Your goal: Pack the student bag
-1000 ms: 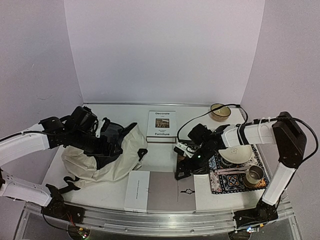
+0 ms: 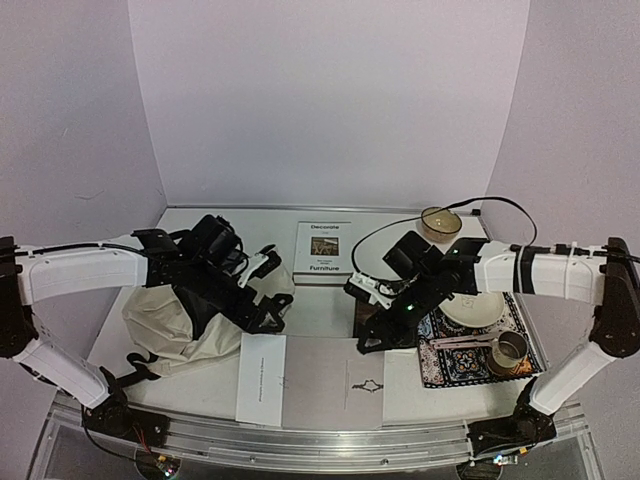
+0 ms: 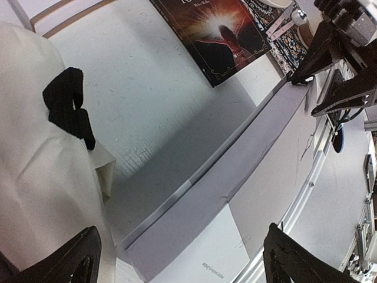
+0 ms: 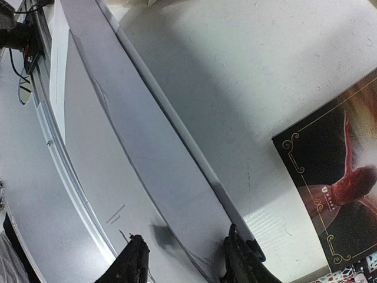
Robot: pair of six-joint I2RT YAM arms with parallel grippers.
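Note:
A grey box with a white end panel lies along the front of the table. In the right wrist view, its long grey edge runs between the fingers of my right gripper, which is open at the box near its right end. My left gripper is open just behind the box's left end; in the left wrist view its fingers stand wide, with the white-panelled end between and beyond them. Beneath the left arm is the cream bag, its dark opening partly hidden.
A white book lies at the back centre. Partly under the right arm is a dark book. On the right, a patterned mat carries a plate and a metal cup; a bowl stands behind.
My left gripper has moved right, from over the bag to the box's left end. The box has shifted slightly left, and the right arm's elbow has swung outward.

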